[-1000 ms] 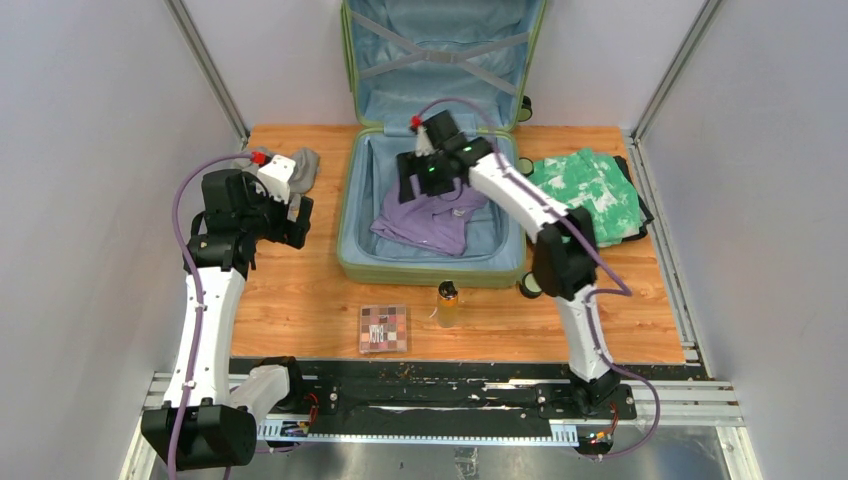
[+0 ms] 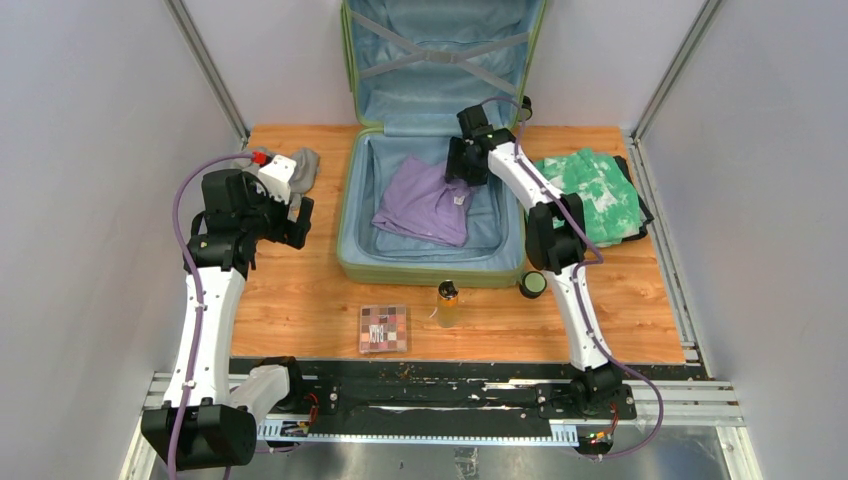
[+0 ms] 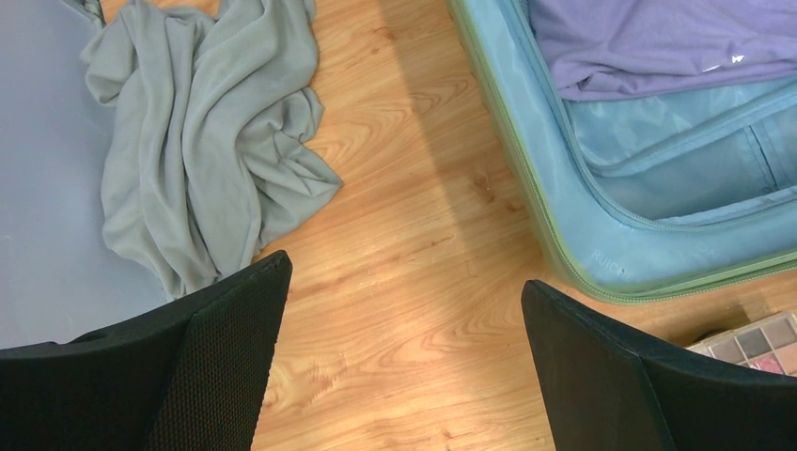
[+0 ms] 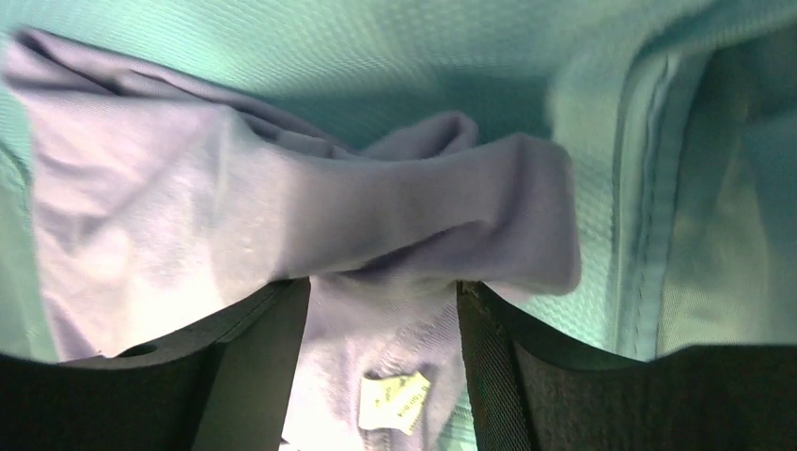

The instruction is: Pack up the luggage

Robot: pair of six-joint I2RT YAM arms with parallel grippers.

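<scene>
An open green suitcase (image 2: 360,262) lies mid-table, its lid raised at the back. A purple garment (image 2: 420,205) is inside it. My right gripper is at the garment's upper right end, shut on a raised, bunched fold of the purple fabric, with a small label below. My left gripper hangs open over bare wood at the suitcase's left, its fingers apart and empty, near a crumpled grey cloth (image 3: 207,141).
A green patterned folded garment (image 2: 590,200) on dark cloth lies right of the suitcase. A palette (image 2: 383,328), an orange bottle (image 2: 448,305) and a round dark jar (image 2: 533,284) stand along the front. Bare table lies at front left.
The right gripper has swung from over the middle of the purple garment to its right end and now has a fold in it. The left arm has stayed still.
</scene>
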